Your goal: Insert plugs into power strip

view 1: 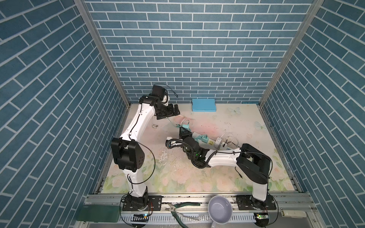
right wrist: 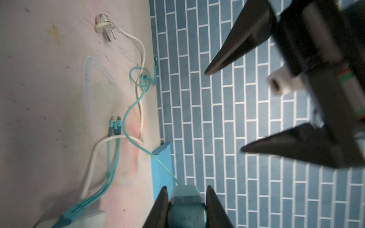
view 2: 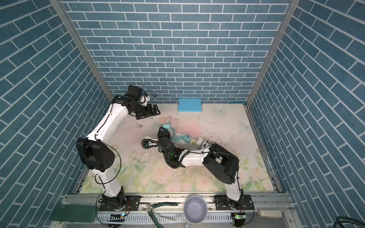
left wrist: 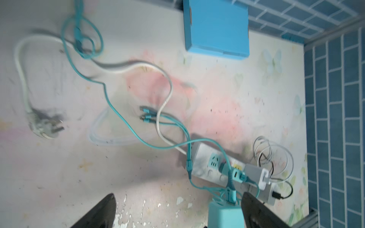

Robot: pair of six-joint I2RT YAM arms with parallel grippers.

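Observation:
A white power strip (left wrist: pixel 205 163) lies right of centre on the table with teal and white plugs in it. My right gripper is shut on a teal charger (left wrist: pixel 225 216) with a cable trailing from its top, raised in front of the strip. My left gripper (view 1: pixel 173 109) hangs higher, behind and left of it, open with nothing between its fingers. A loose white plug (left wrist: pixel 45 125) lies at the table's left part, joined to a white cable. Teal cable ends (right wrist: pixel 115 123) lie loose beside the strip.
A blue box (left wrist: pixel 216 28) lies against the back wall. Coiled white and black cables lie at the strip's right end. The back right of the table is clear. A grey pan (view 1: pixel 219 209) and pliers sit off the front edge.

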